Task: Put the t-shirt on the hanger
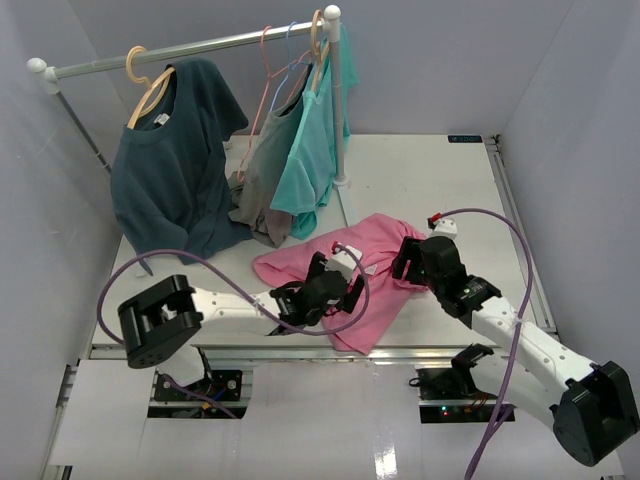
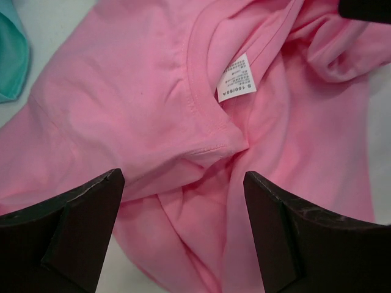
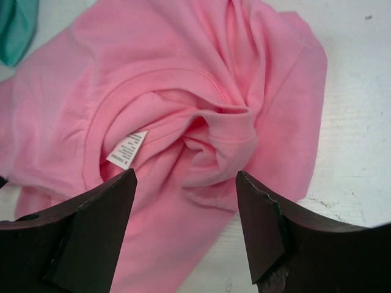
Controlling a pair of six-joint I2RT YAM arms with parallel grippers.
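A pink t-shirt (image 1: 365, 320) lies crumpled on the white table, its label (image 2: 235, 79) and collar showing in both wrist views. My left gripper (image 1: 335, 285) hovers over the shirt's middle, fingers apart with pink cloth visible below them in the left wrist view. My right gripper (image 1: 408, 262) is over the shirt's right part; in the right wrist view its open fingers (image 3: 79, 238) frame folds of pink cloth beneath.
A rail (image 1: 200, 52) at the back carries dark teal (image 1: 175, 190), grey (image 1: 260, 190) and turquoise shirts (image 1: 310, 170) on hangers, plus empty-looking pink and blue hangers (image 1: 262, 95). Bare table lies at right.
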